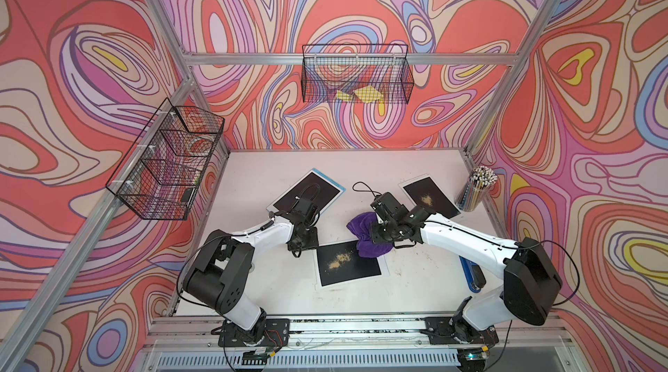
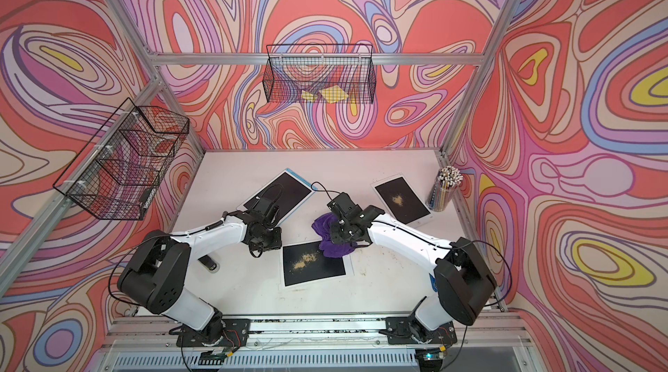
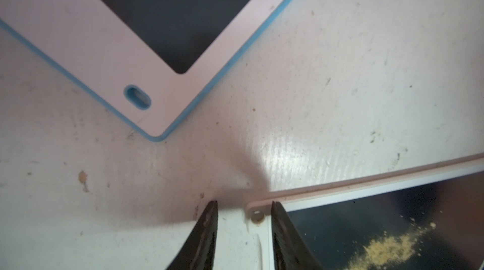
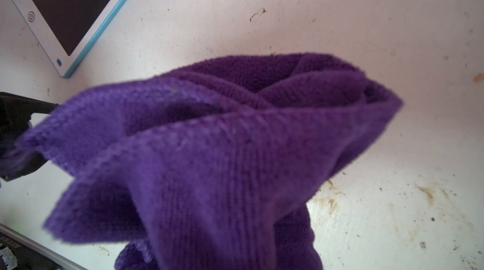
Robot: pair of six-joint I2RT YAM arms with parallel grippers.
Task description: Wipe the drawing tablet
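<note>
A black tablet [image 1: 351, 271] with a patch of tan dust lies front centre. My left gripper is open over its upper-left corner [image 3: 257, 216], nothing between its fingers. My right gripper [image 1: 378, 233] is shut on a crumpled purple cloth [image 4: 237, 159], which hangs over the tablet's right part; its fingertips are hidden by the cloth in the right wrist view. A blue-edged tablet [image 1: 299, 191] lies behind, at left.
A third tablet [image 2: 407, 194] with a dusty patch lies back right, beside a pot of pens [image 2: 442, 194]. A blue object [image 1: 469, 271] lies at the right edge. The back of the table is otherwise clear.
</note>
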